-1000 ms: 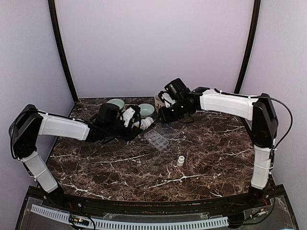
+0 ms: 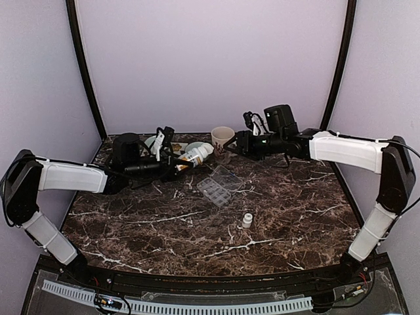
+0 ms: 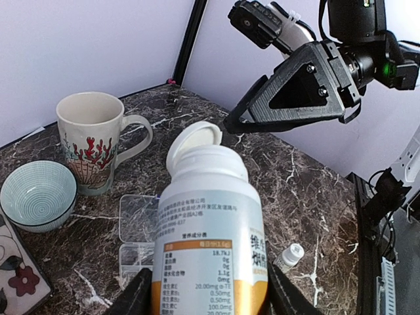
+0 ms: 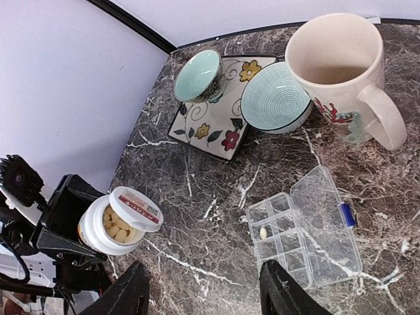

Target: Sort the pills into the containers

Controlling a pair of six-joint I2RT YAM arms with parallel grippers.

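A white bottle with an orange-banded label (image 3: 210, 243) is held by my left gripper, shut around its lower body. Its flip lid (image 4: 136, 209) stands open, and pale pills (image 4: 115, 226) show inside. The bottle tilts with its mouth toward the table's middle. On the table lies a clear pill box (image 4: 282, 239) with its lid (image 4: 325, 223) folded open; one pale pill (image 4: 263, 233) sits in a left-hand compartment. My right gripper hangs above the table to the right of the mug, part open, nothing between its fingers.
A mug (image 4: 338, 52) stands behind the box, with two bowls (image 4: 274, 98) (image 4: 197, 75) and a flowered tray (image 4: 223, 134) at the back left. A small white bottle (image 2: 247, 220) stands nearer the front. Table front and right are clear.
My right gripper has moved right, away from the bottle. The left gripper has drawn back left and up with the bottle. The pill box and small bottle have not moved.
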